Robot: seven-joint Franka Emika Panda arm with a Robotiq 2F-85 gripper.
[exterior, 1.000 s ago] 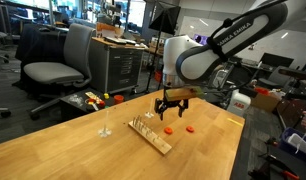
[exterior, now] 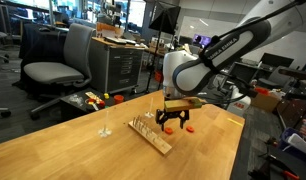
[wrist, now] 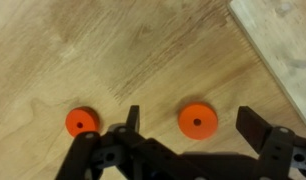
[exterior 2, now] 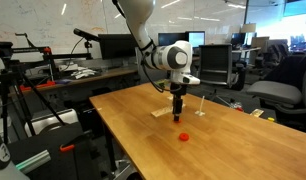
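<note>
Two orange-red discs lie flat on the wooden table. In the wrist view one disc (wrist: pixel 198 121) with a small dark centre hole sits between the spread fingers of my gripper, on the table below them. The other disc (wrist: pixel 82 122) is off to the left, outside the fingers. Exterior view 1 has my gripper (exterior: pixel 173 122) pointing down just above the nearer disc (exterior: pixel 168 130), with the second disc (exterior: pixel 190 129) to its right. My gripper is open and holds nothing.
A pale wooden board (exterior: pixel 153 141) with several upright pegs lies beside the discs; its edge (wrist: pixel 283 45) enters the wrist view at upper right. A thin white upright piece (exterior: pixel 106 115) stands farther left. Much of the table's left side is clear.
My gripper has come down toward the table and the nearer disc, still open. The discs and the pegged board have stayed in place.
</note>
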